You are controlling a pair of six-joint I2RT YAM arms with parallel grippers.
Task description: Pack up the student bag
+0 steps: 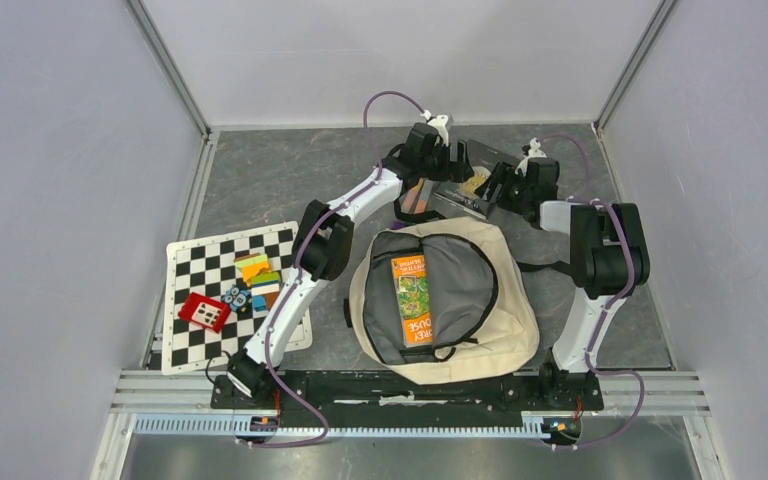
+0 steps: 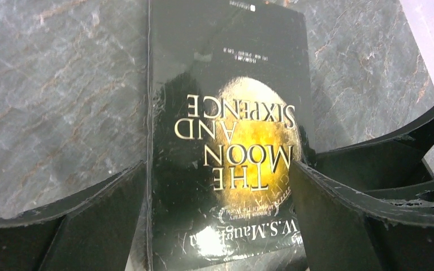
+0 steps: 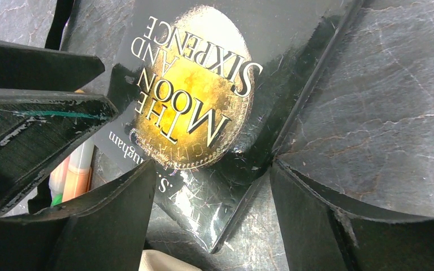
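Observation:
A black book titled The Moon and Sixpence (image 2: pixel 231 73) lies flat on the grey table at the back. My left gripper (image 1: pixel 460 158) is open over it from the left, and my right gripper (image 1: pixel 495 180) is open low over its right part, fingers near the book's edge. The open cream-and-grey bag (image 1: pixel 505 310) sits in front, with an orange book (image 1: pixel 410 300) inside. Beside the black book, partly under the left arm, lie orange marker-like items (image 3: pixel 78 172).
A checkered board (image 1: pixel 190 350) at the left holds a red case (image 1: pixel 205 311) and several small coloured items. The back-left table is clear. A black strap (image 1: pixel 550 267) reaches out right of the bag.

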